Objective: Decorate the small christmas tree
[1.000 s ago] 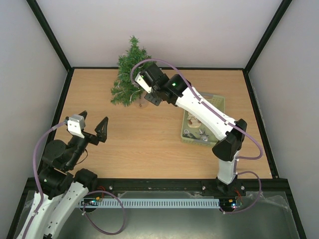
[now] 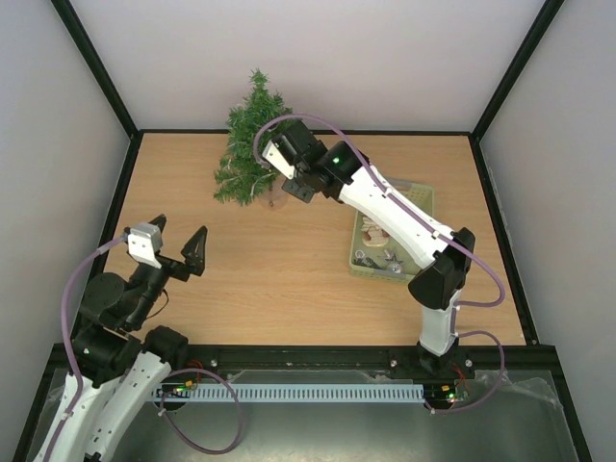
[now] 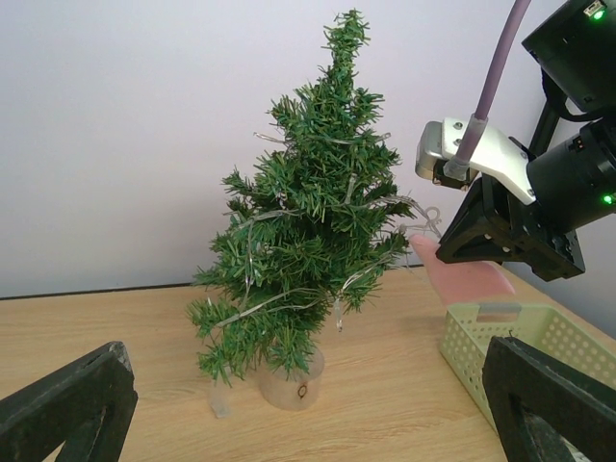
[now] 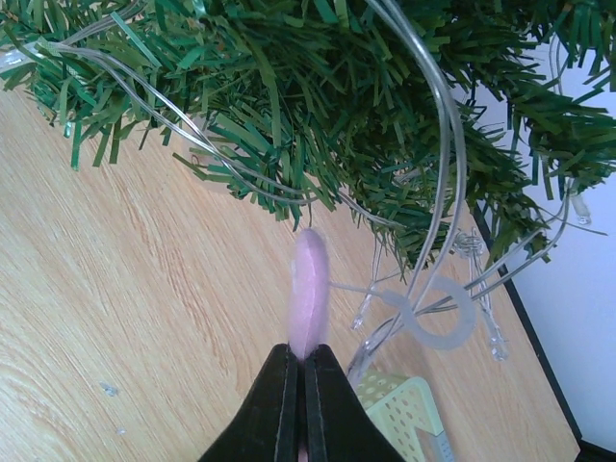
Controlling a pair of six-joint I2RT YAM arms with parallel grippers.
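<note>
A small green tree (image 2: 250, 144), wrapped in a wire light string (image 4: 448, 144), stands at the back of the table. My right gripper is at the tree's right side, shut on a pink ornament (image 4: 308, 289), which sits upright between the fingertips just below the branches, beside looped wires and a pale ring. The left wrist view shows the same pink piece (image 3: 457, 279) under the right gripper. My left gripper (image 2: 183, 236) stands open at the front left, facing the tree, with nothing between its fingers.
A pale green basket (image 2: 390, 269) with assorted decorations sits on the right of the table, under the right arm. The table (image 2: 269, 298) is clear in the middle and front. Walls close in the sides and back.
The right gripper has shifted very slightly at the tree's edge. The left arm has moved very slightly to the left.
</note>
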